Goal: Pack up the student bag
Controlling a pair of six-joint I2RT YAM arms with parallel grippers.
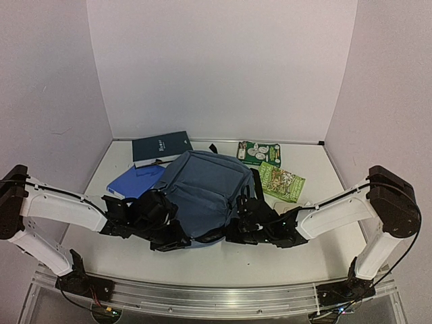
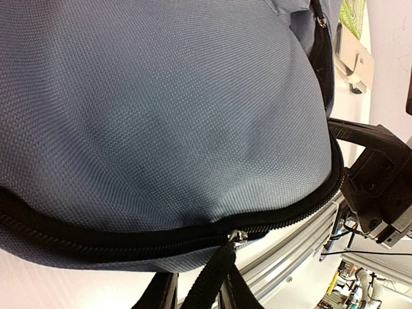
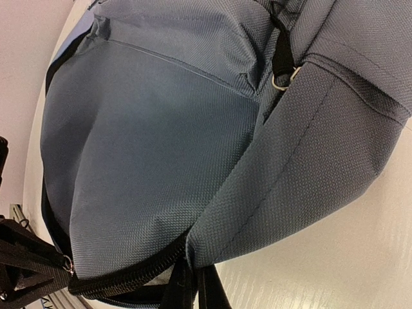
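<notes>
The blue-grey bag (image 1: 206, 182) lies in the middle of the table, its black zipper (image 2: 129, 243) curving along the front edge. At that edge my left gripper (image 1: 188, 242) is open around the dark zipper pull (image 2: 215, 273), which hangs from a metal slider (image 2: 238, 236). My right gripper (image 1: 228, 235) is shut on a fold of the bag's fabric (image 3: 206, 241) beside the zipper's other end. In the right wrist view, the left fingertips (image 3: 61, 278) are next to the slider. The bag's inside is hidden.
Behind the bag at left lie a dark book (image 1: 162, 147) and a blue folder (image 1: 135, 181). On the right are a dark green box (image 1: 259, 153), a light green packet (image 1: 282, 182) and a pale case (image 2: 354, 58). The table's front strip is clear.
</notes>
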